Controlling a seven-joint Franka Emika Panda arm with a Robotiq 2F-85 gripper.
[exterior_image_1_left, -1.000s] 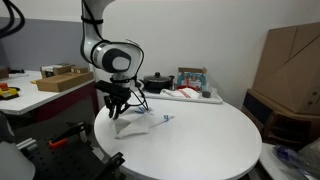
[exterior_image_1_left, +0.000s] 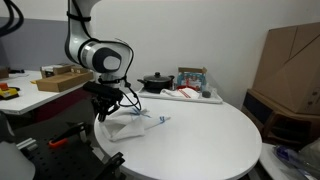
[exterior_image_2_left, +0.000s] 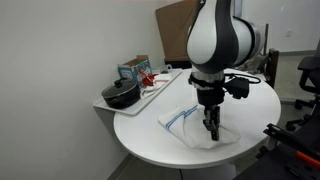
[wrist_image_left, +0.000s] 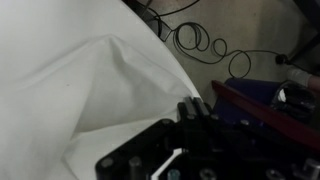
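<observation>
A white cloth (exterior_image_1_left: 128, 128) with blue stripes lies rumpled on the round white table (exterior_image_1_left: 200, 140). In exterior view 2 its striped part (exterior_image_2_left: 180, 118) spreads toward the table's middle. My gripper (exterior_image_1_left: 99, 118) is low at the near-left table edge, pointing down at the cloth's edge. In the wrist view the cloth (wrist_image_left: 130, 85) runs in folds up to the dark fingertips of the gripper, which are shut together on its edge. The pinched bit itself is mostly hidden.
A black pot (exterior_image_2_left: 121, 94) stands at the table's far side, on a white tray (exterior_image_2_left: 150, 95) with several other items. Beyond the table edge are the floor and loose black cables (wrist_image_left: 200, 40). The right side of the table is clear.
My gripper has moved left and slightly down toward the table's edge in exterior view 1. The near-left part of the cloth now reaches farther left.
</observation>
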